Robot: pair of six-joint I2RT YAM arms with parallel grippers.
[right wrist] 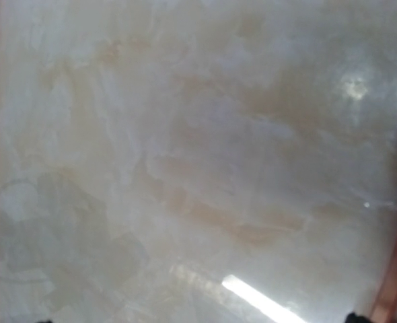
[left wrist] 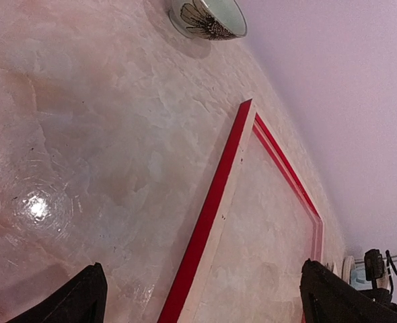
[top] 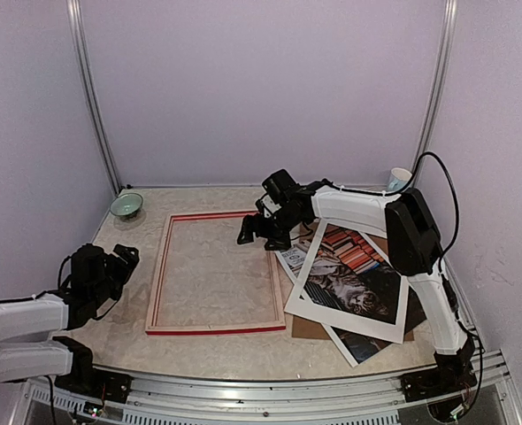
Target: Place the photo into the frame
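The empty frame [top: 217, 331], red with pale wooden inner edges, lies flat left of the table's middle. To its right, a white-bordered photo [top: 354, 283] of a cat and books lies askew on top of other sheets. My right gripper [top: 262, 237] is open above the frame's upper right part, holding nothing. In the right wrist view, a glossy surface with light reflections fills the space between the frame's sides [right wrist: 391, 276]; only tiny bits of the fingertips show at the bottom. My left gripper [top: 125, 263] stands open and empty left of the frame, its fingers [left wrist: 74, 299] wide apart.
A green bowl [top: 126, 205] sits at the back left and a light cup [top: 399, 179] at the back right. Beneath the cat photo lie another print [top: 358, 347] and a brown board [top: 307, 328]. Bare table shows between the bowl and my left gripper.
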